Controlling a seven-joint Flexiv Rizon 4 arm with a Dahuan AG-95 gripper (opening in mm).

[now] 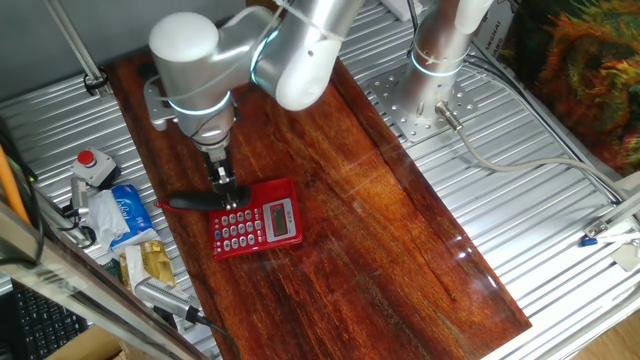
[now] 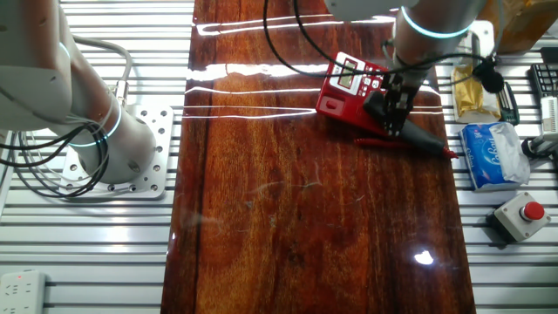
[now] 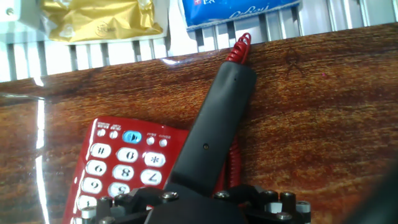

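A red desk phone (image 1: 258, 225) with silver keys and a small display lies on the wooden table. Its black handset (image 3: 214, 127) rests along one edge of the phone, one end jutting past the body, where a coiled red cord (image 3: 239, 50) comes out. Low over the handset stands my gripper (image 1: 228, 197), near the end lying on the phone. From the wrist view, the handset runs in between the fingers, with one on each side. Whether the pads press on it cannot be made out, as the gripper hides that part.
Past the table edge lie a blue-and-white packet (image 2: 493, 155), a gold packet (image 2: 475, 94) and a red-button box (image 2: 520, 216). The arm's base plate (image 1: 420, 105) stands on the opposite side. Much of the wooden table (image 1: 370, 260) is bare.
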